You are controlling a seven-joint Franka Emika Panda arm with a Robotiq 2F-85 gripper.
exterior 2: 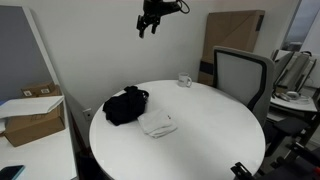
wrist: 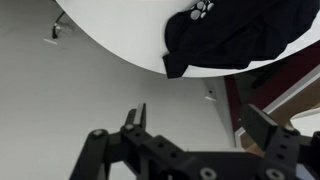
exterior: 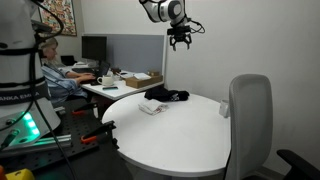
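High above the far side of a round white table [exterior: 170, 140], my gripper [exterior: 180, 46] points down with its fingers apart and nothing between them. In the wrist view, the two dark fingers [wrist: 136, 118] stand wide apart over bare floor beyond the table's edge. A crumpled black cloth [exterior 2: 126, 105] lies on the table; in the wrist view the cloth [wrist: 235, 35] shows pale paw-like marks. Beside it rests a folded white cloth [exterior 2: 157, 123]. A white mug [exterior 2: 184, 79] stands apart near the table's edge, close to the grey chair.
A grey chair back [exterior: 250, 125] rises against the table's near right side. Cardboard boxes [exterior 2: 32, 122] and a white desk [exterior 2: 40, 155] stand off to one side. Much of the tabletop is clear. A person [exterior: 60, 70] sits at a desk behind.
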